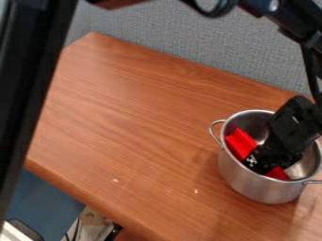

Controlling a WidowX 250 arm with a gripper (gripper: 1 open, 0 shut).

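A steel pot (251, 188) with two handles stands on the wooden table at the right. A red object is inside it, one end at the upper left and part of the other low at the right. My black gripper (266, 158) reaches down from the upper right into the pot, between these red parts. Its fingers are partly hidden, so I cannot see whether it is open or shut, or what is between them.
The wooden table (126, 113) is clear to the left of the pot. A grey panel runs along the back. A dark bar crosses the left edge of the view, and cables show below the table's front edge.
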